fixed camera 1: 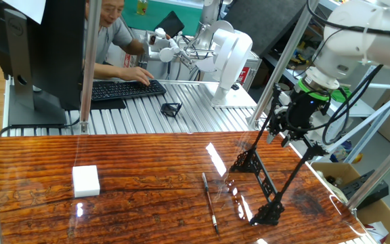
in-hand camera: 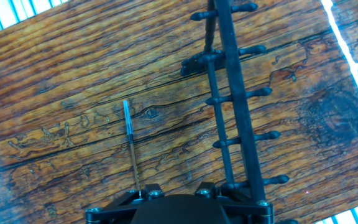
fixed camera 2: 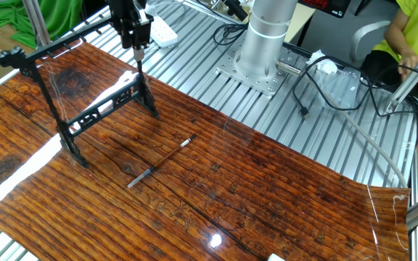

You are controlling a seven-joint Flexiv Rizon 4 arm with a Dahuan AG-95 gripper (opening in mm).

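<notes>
A thin brush with a dark handle (fixed camera 1: 210, 201) lies on the glossy wooden table, to the left of a black rack (fixed camera 1: 266, 183) in exterior view 1. The rack stands upright on two feet, its top bar lined with pegs (in-hand camera: 258, 93) in the wrist view. My gripper (fixed camera 1: 277, 139) is at the rack's top bar, fingers pointing down and spread apart. Nothing shows between them. From above, the brush (in-hand camera: 130, 134) lies ahead of the left finger, and the bar runs by the right one. Whether the gripper touches the bar is hard to tell.
A white block (fixed camera 1: 86, 181) sits at the table's left side. Bare tabletop (fixed camera 1: 147, 163) lies between it and the brush. Behind the table are a monitor (fixed camera 1: 53, 61), a keyboard (fixed camera 1: 127, 90) and a seated person. A metal frame post (fixed camera 1: 91, 61) rises at the table edge.
</notes>
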